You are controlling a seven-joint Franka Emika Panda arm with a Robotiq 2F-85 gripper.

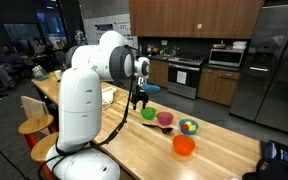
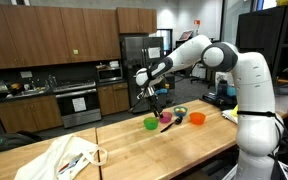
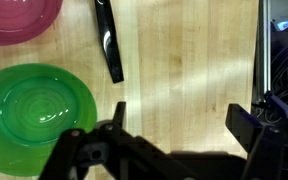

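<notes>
My gripper is open, with only bare wood showing between its fingers. In exterior view 1 it hangs above the tabletop, close to a green bowl. Seen from the wrist, the green bowl lies left of the fingers, partly cut off by the frame. A dark red-pink bowl sits beyond it at the top left corner. Between that bowl and open wood lies a black utensil handle, its other end out of frame.
An orange bowl and a blue bowl with colourful contents stand farther along the table. A white cloth lies on the table. Cables show past the table edge.
</notes>
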